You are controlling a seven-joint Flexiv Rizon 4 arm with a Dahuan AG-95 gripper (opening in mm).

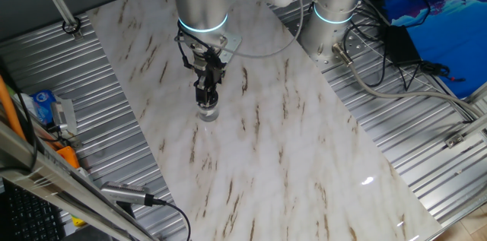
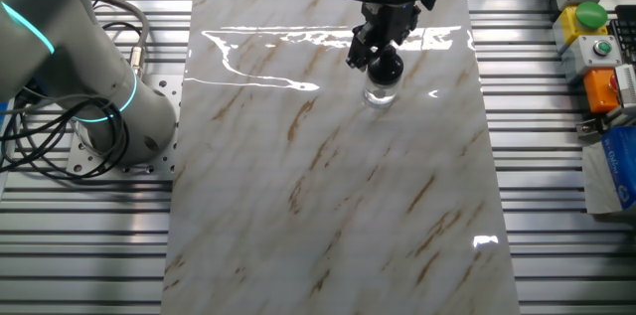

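Observation:
A small clear jar with a black lid (image 2: 385,68) stands upright on the marbled board (image 2: 328,206), toward its far end in exterior view 2. My black gripper (image 1: 206,96) points down right at the jar (image 1: 208,113), its fingertips at the height of the lid. In exterior view 2 the gripper (image 2: 372,55) overlaps the back and left of the lid. Both are dark, so neither view shows whether the fingers grip the lid or only stand beside it.
Most of the board is bare around the jar. My arm's base (image 1: 327,32) stands beside the board's edge. Push buttons (image 2: 591,17) and a blue packet (image 2: 621,161) lie off the other side. A cabled cylindrical device (image 1: 128,194) sits beyond the board in exterior view 1.

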